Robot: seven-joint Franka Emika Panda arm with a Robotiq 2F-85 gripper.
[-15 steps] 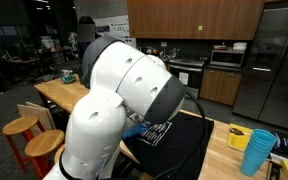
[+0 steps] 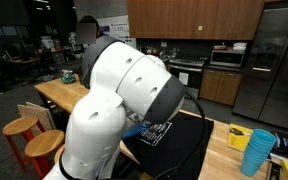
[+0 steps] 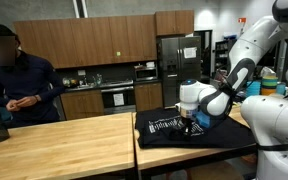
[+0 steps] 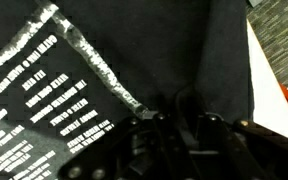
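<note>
A black cloth with white printed lettering (image 4: 59, 95) lies spread over the table, filling most of the wrist view. In the second exterior view the same black cloth (image 3: 156, 128) covers the table's right part. My gripper is right at the cloth, where the fabric bunches into a fold near the cloth's edge. Its dark fingers blend into the black fabric, so their gap and whatever lies between them do not show. From the first exterior view, the arm (image 2: 124, 85) hides the gripper.
A blue cup (image 2: 257, 152) and a yellow item (image 2: 240, 136) stand at the table's right end. Bare wooden table (image 3: 64, 148) stretches left of the cloth. A person (image 3: 26, 85) stands behind the table at the left. Stools (image 2: 42, 145) stand beside the table.
The arm shifts very slightly in the first exterior view. The cloth and the objects on the table look the same.
</note>
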